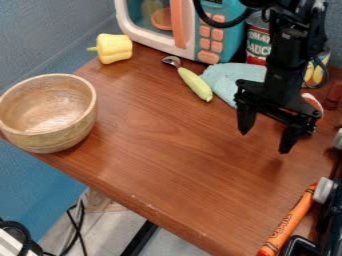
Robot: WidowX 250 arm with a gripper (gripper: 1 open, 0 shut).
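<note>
My black gripper [265,135] hangs over the right half of the wooden table, its two fingers spread apart with bare wood visible between them. Behind it lie a light blue cloth or plate [222,82] and a metal spoon with a pale yellow handle. A wooden bowl [47,112] sits at the left edge.
A toy microwave [174,22], cans [257,42] and a yellow pepper [114,48] stand at the back. An orange crayon [287,226] lies along the right edge. The table's middle is clear.
</note>
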